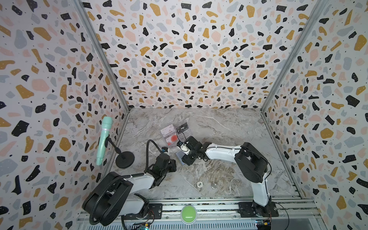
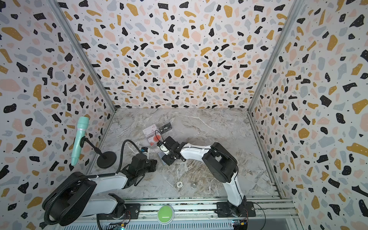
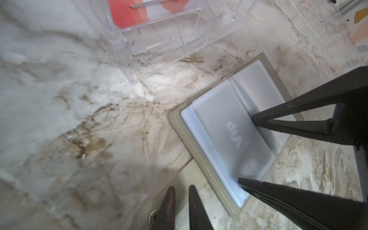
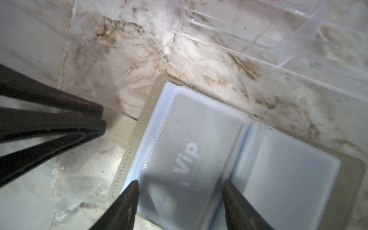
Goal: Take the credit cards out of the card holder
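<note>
The card holder [image 4: 123, 156] lies spread out on the marble table, taupe with stitched edges and translucent plastic pockets. A greyish card lettered "Vip" [image 4: 186, 157] shows through the top pocket. My right gripper stands open above that pocket, its fingertips on either side of the lettering; whether they touch the plastic I cannot tell. Beside the holder, at its strap [image 3: 184, 183], my left gripper is open by a narrow gap, with nothing seen between its fingers. In the top left view the right arm hides most of the holder.
Behind the holder stands a clear plastic stand [image 3: 151, 72] holding cards, among them a red and white one [image 3: 143, 11]. A black card [image 1: 182, 127] leans at its right. A microphone stand with a mint-green microphone [image 1: 125, 159] stands left. Table at right is free.
</note>
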